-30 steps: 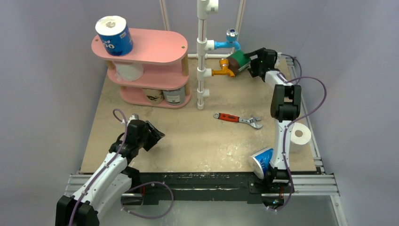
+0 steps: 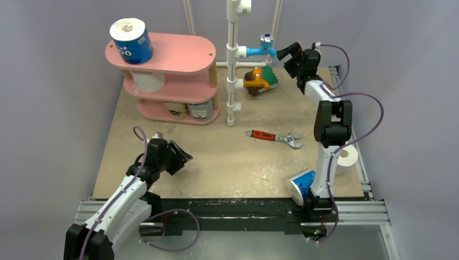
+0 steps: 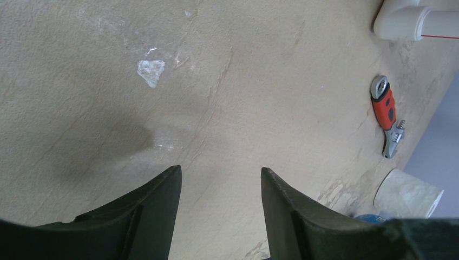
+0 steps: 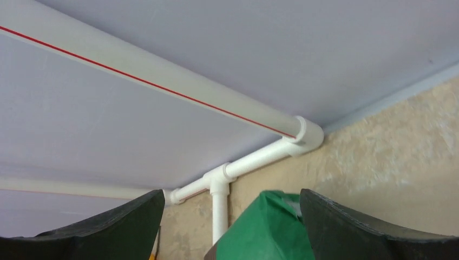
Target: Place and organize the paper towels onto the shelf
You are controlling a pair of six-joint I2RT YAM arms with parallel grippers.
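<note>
On the top tier of the pink shelf (image 2: 181, 60) stands a blue-wrapped paper towel roll (image 2: 134, 46). A white roll (image 2: 149, 81) rests on its middle tier. Another blue-wrapped roll (image 2: 303, 184) lies on its side by the right arm's base, and a bare white roll (image 2: 346, 157) stands at the right edge. My right gripper (image 2: 285, 58) is open near the back wall, apart from a green and brown package (image 2: 267, 77) behind the orange tap; the right wrist view shows the package's green end (image 4: 265, 230) low between the fingers. Above bare board, my left gripper stands open and empty.
A white pipe (image 2: 231, 97) with a blue tap (image 2: 262, 51) and an orange tap (image 2: 255, 81) rises between shelf and package. An adjustable wrench (image 2: 274, 137) lies mid-board. Two cans (image 2: 201, 111) occupy the lowest tier. The front middle is clear.
The green and brown package has shifted left, farther behind the orange tap. My right gripper has drawn up and away from it. The left arm barely moved.
</note>
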